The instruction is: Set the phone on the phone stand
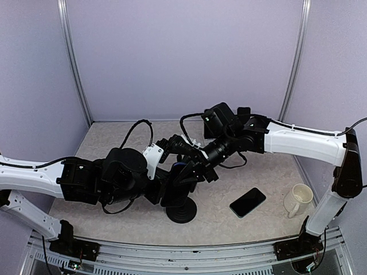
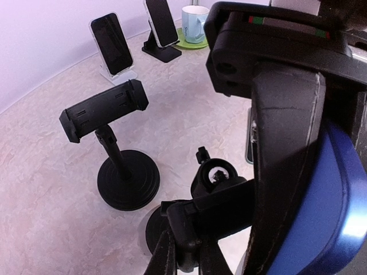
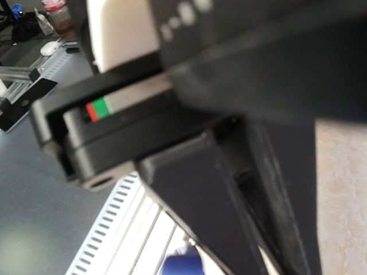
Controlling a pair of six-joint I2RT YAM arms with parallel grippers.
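Observation:
A black phone stand on a round base (image 1: pixel 181 212) stands at the front centre, mostly hidden by both arms. My left gripper is shut on the black holder (image 2: pixel 223 209) of that stand. My right gripper (image 1: pixel 186 175) is over the same stand, close against the left one, its fingers shut; what lies between them is largely hidden, likely part of the stand. In the right wrist view its dark fingers are blurred. The phone (image 1: pixel 248 202) lies flat on the table to the right of the stand.
A white mug (image 1: pixel 298 199) stands at the right. The left wrist view shows another black stand (image 2: pixel 129 177), two upright phones (image 2: pixel 112 43) on stands and a light blue mug (image 2: pixel 194 26) on a green plate. The table's front right is partly clear.

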